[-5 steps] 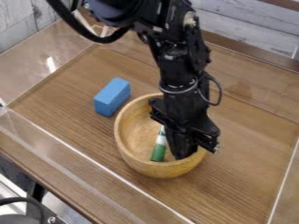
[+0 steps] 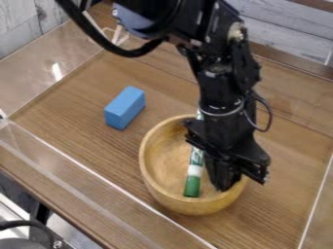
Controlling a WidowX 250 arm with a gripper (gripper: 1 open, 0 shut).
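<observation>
My black gripper point(image 2: 221, 170) reaches down into a round tan bowl point(image 2: 156, 175) at the centre of the camera view, its tip low in the right part of the bowl. It looks shut, though its fingertips are dark and hard to make out, and no object shows clearly between them. A white and green cylindrical object point(image 2: 193, 180) lies lengthwise in the bowl, just left of the gripper and partly hidden by it at the upper end.
A blue block point(image 2: 125, 107) lies on the wooden table point(image 2: 72, 136) left of and behind the bowl. The table is otherwise clear to the right and behind. Raised edges border it at left and back.
The gripper has shifted slightly within the bowl. The white and green object now lies a little further right and more upright in view.
</observation>
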